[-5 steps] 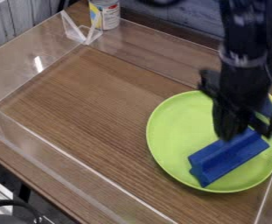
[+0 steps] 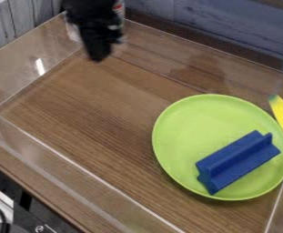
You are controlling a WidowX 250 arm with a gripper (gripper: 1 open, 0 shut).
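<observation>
My black gripper (image 2: pixel 97 36) is at the top left, blurred and raised above the back of the wooden counter; whether it is open or shut is hard to make out. A green plate (image 2: pixel 183 134) sits at the lower right, with a blue bar-shaped object (image 2: pixel 235 162) lying diagonally on it. A yellow object (image 2: pixel 282 118) lies at the right edge, just beside the plate.
The middle and left of the wooden counter (image 2: pixel 95 127) are clear. Clear raised edging runs along the left and front, and a dark wall stands behind at the top right.
My gripper has moved from over the plate up and across to the top left, now covering where the can stood. The blue object remains on the plate.
</observation>
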